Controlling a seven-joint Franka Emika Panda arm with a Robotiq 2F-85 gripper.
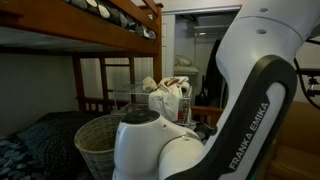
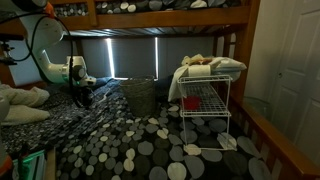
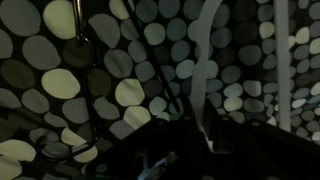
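In the wrist view, my dark gripper is at the bottom, over the dotted bedspread. A pale, narrow strip runs down to its fingertips, and the fingers look shut on its end; what it belongs to cannot be made out. Exterior view 2 has the arm at the far left, its hand low over the bed and too dark to read. From exterior view 1, the arm's white links fill the front and hide the gripper.
A wicker basket stands on the bed. Beside it a white wire rack bears pale cloth and a red item. In the wrist view lie a second pale strip and a thin dark loop. The bunk rail crosses overhead.
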